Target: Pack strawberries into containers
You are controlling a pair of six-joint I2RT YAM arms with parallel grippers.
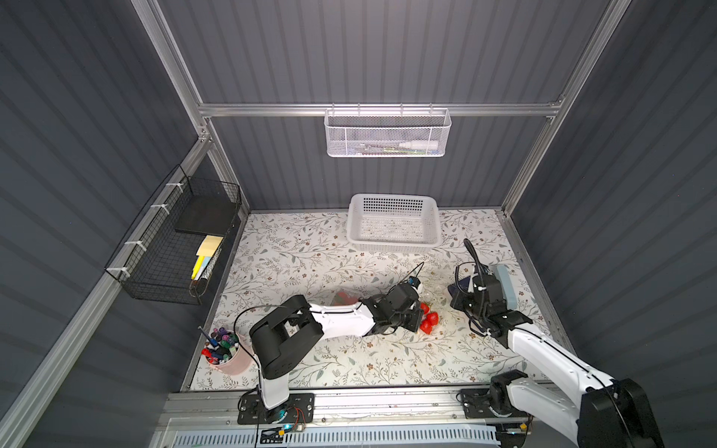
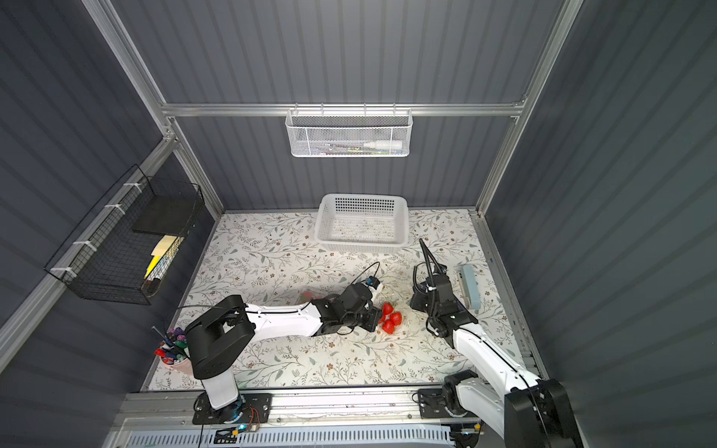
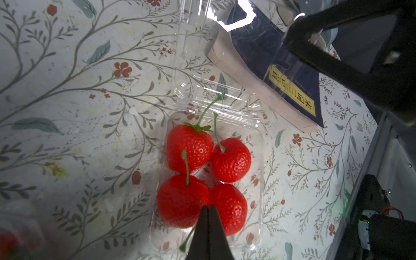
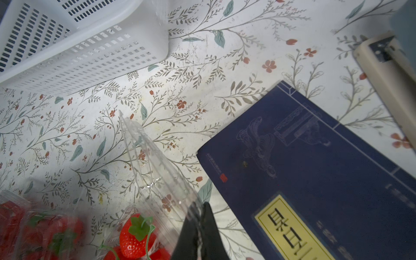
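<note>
A clear plastic container point(image 3: 260, 225) lies with its lid point(image 3: 197, 82) hinged up, and several red strawberries point(image 3: 189, 147) with green stems sit in its base. Over the front strawberries, my left gripper is shut with nothing showing between its fingers. My right gripper is shut at the edge of the tilted lid; the thin plastic runs in between its fingertips. Farther left, filled clear boxes of strawberries point(image 4: 52, 236) stand partly out of frame. From the top left view, the left arm covers part of these boxes point(image 1: 345, 297).
An empty white basket point(image 1: 394, 242) stands at the back of the table. A dark blue book point(image 4: 294, 173) lies under the right gripper, with a light blue object point(image 1: 508, 287) beyond it. A pen cup point(image 1: 233, 360) is at the front left.
</note>
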